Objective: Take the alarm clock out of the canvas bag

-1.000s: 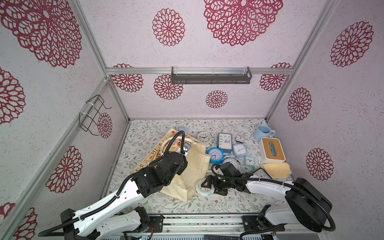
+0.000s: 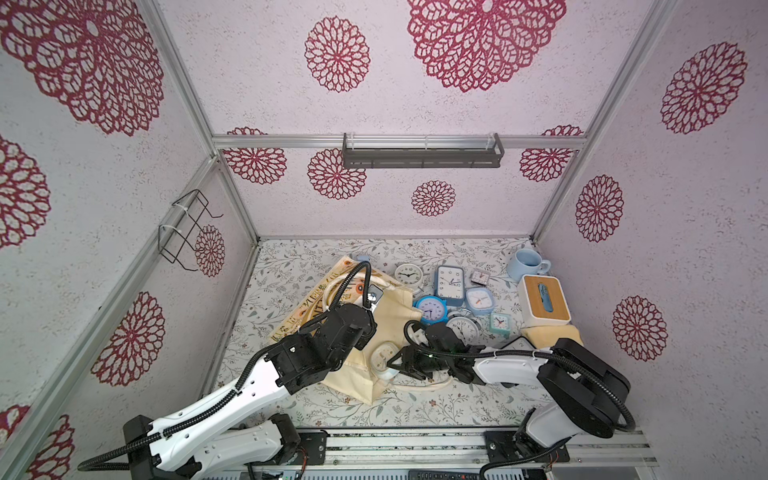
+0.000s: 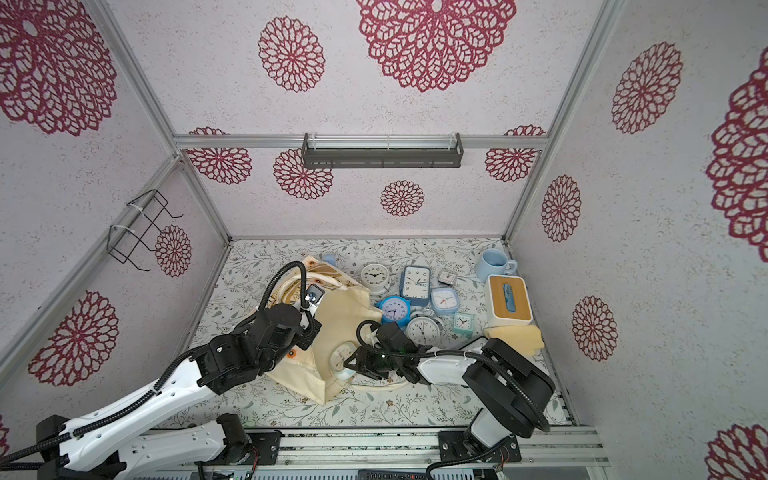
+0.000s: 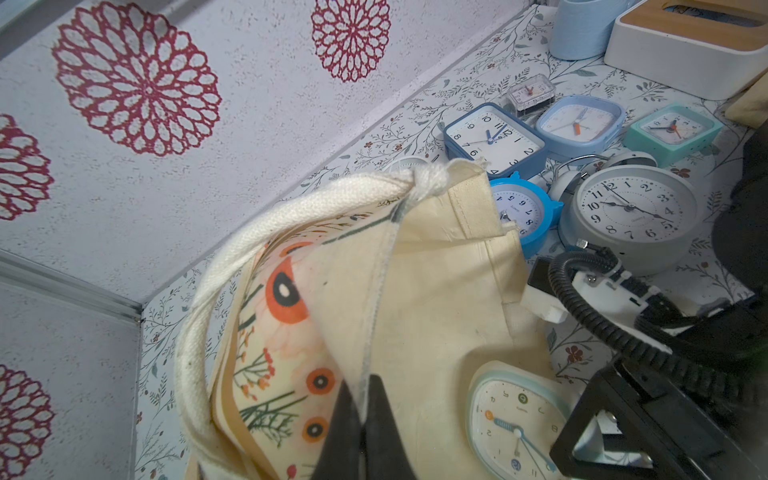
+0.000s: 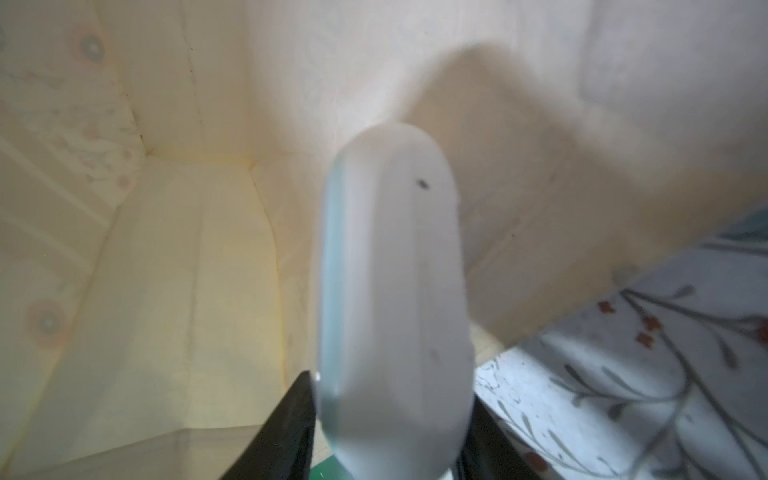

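Observation:
The cream canvas bag (image 2: 364, 376) with printed flowers lies open at centre-left, its rope handle (image 4: 208, 320) looping over the top. A white rounded alarm clock with pale blue trim is at the bag's lower opening; my right gripper has its fingers either side of it, and the clock fills the right wrist view, blurred. My left gripper is shut at the bag's upper fold, beside the handle; whether fabric is between its fingers is hidden.
Several other clocks, such as a blue one (image 2: 430, 310), stand right of the bag. A mug (image 2: 528, 262), a tissue box (image 2: 544, 300) and a folded cloth (image 2: 552, 340) line the right side. The table left of the bag is clear.
My right arm has moved leftward, and the white clock beside its gripper has shifted left, onto the bag's fabric. My left arm stays where it was.

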